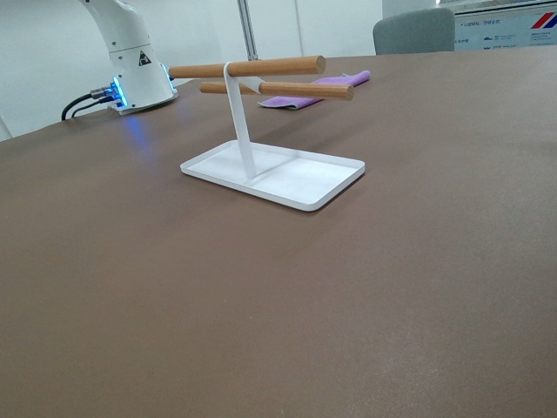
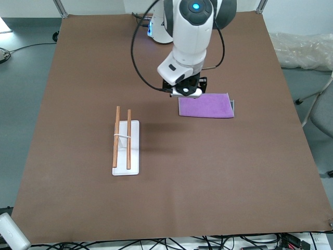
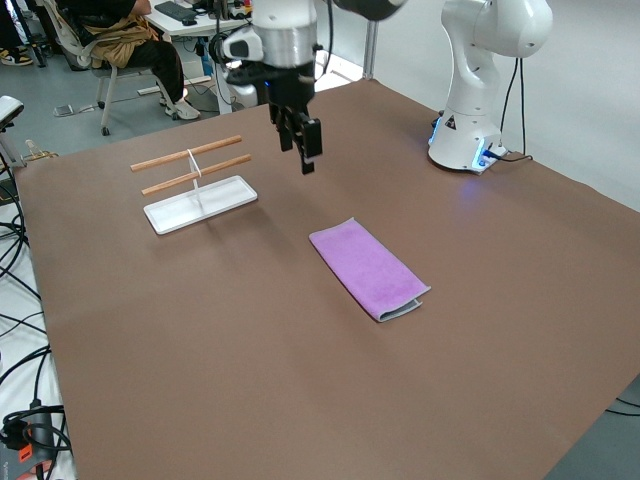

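My gripper (image 3: 306,150) hangs over the table in the right camera view, between the rack and the cloth; I cannot tell its opening. In the left camera view it (image 2: 186,87) is just behind a folded purple cloth (image 2: 204,106), whose grey underside shows at one edge; the same cloth (image 3: 367,265) lies flat on the table. A small rack with two wooden bars (image 1: 271,66) on a white post and white tray (image 1: 305,178) stands apart from the cloth, to its left in the left camera view.
The brown table (image 2: 218,177) is largely clear. My white arm (image 3: 465,130) stands at an edge, and cables (image 3: 25,360) run along another. A grey chair (image 2: 322,109) is beside the table.
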